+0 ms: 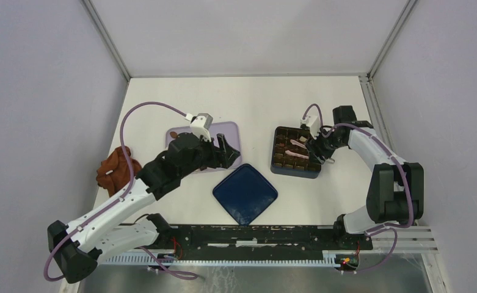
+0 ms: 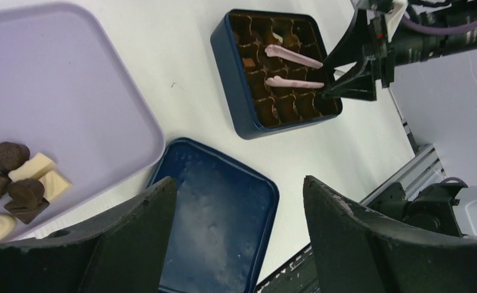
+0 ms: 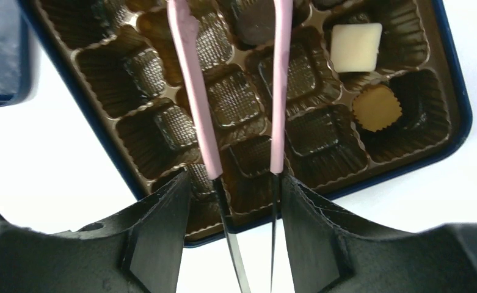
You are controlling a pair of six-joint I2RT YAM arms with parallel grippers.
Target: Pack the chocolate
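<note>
Several dark and cream chocolates (image 2: 8, 157) lie on the lilac tray (image 2: 83, 73). My left gripper (image 1: 226, 152) hangs open and empty over that tray's right side, facing down. The navy box (image 1: 294, 173) with a brown divided insert stands to the right. A cream square (image 3: 356, 47), a tan round piece (image 3: 376, 108) and a dark one (image 3: 255, 24) sit in its cells; many cells are bare. Over the box, pink-tipped tongs (image 3: 200, 110) run between the parted fingers of my right gripper, which is open; their metal end reaches toward the wrist.
An empty navy lid (image 1: 245, 192) lies on the table in front, between tray and box. A crumpled brown cloth (image 1: 116, 171) rests left of the tray, near the left arm. The table behind the tray and box is clear.
</note>
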